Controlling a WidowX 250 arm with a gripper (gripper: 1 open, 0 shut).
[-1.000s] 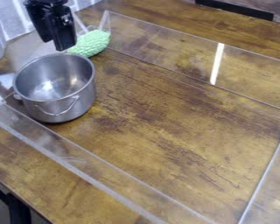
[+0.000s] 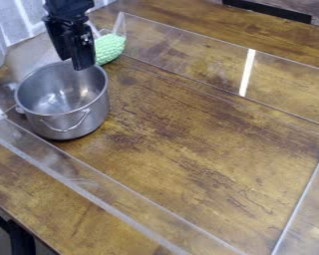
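Observation:
A steel pot (image 2: 64, 118) with a wire handle stands on the wooden table (image 2: 202, 149) at the left. My black gripper (image 2: 77, 55) hangs over the back of the pot's rim; whether it is open or shut is hard to tell. Just right of it, behind the pot, lies a light green textured object (image 2: 108, 48), partly hidden by the gripper.
Clear acrylic panels (image 2: 249, 70) border the work area. The middle and right of the table are free. A dark strip (image 2: 262, 12) runs along the back edge.
The gripper has shifted right and down, from above the pot's back toward the green object. The pot looks unmoved.

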